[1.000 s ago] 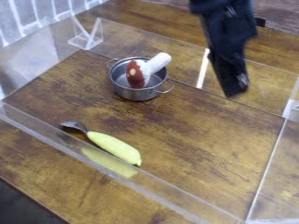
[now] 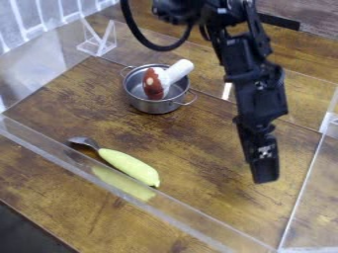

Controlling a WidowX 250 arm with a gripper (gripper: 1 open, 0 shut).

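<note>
My gripper [image 2: 262, 164] hangs over the right side of the wooden table, its black fingers apart with nothing visible between them. A steel pot [image 2: 179, 92] at the back holds a toy mushroom with a reddish-brown cap [image 2: 153, 87] and a white stem [image 2: 175, 71]. A metal spoon with a thick yellow handle lies at the front left.
Clear plastic walls [image 2: 199, 217] border the work area at the front, right and back. The table [image 2: 66, 99] is bare at right and in the middle.
The arm has come down and toward the front, reaching further into the right side of the work area. The pot and the objects on the table have not moved.
</note>
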